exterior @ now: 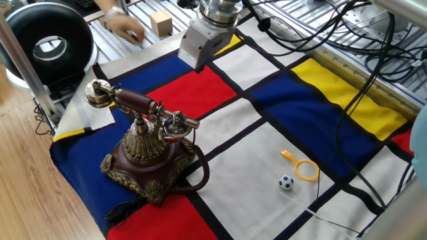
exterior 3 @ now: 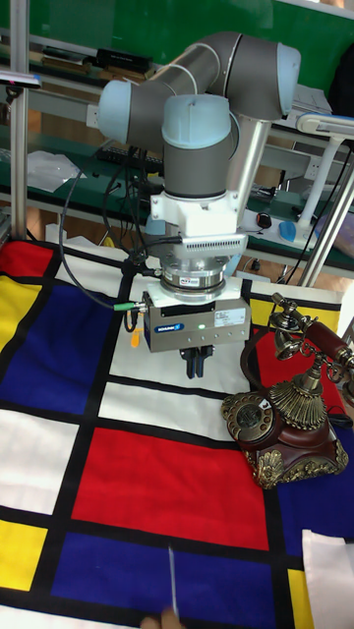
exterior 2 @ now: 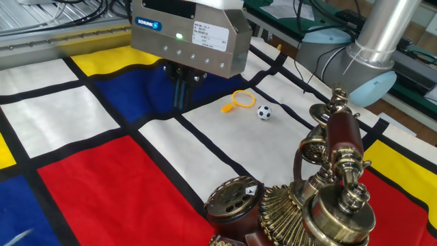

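Note:
My gripper [exterior 3: 196,362] hangs above the patterned cloth, its dark fingers pointing down and close together. Whether they meet is too small to tell, and no object shows at them. In exterior view 2 the gripper [exterior 2: 181,96] appears in front of the blue patch. From exterior view 1 its housing [exterior: 205,43] is at the top and the fingers are mostly hidden. An antique telephone [exterior: 143,143], dark red and brass, stands on the cloth. A small football [exterior: 285,182] lies on white beside a yellow ring with a handle [exterior: 306,169].
A person's hand [exterior: 125,28] reaches in at the cloth's edge, at a thin pale stick [exterior 3: 174,577]. Near it sits a wooden block [exterior: 161,23]. Loose black cables [exterior: 347,100] hang at the right. Much of the cloth between is bare.

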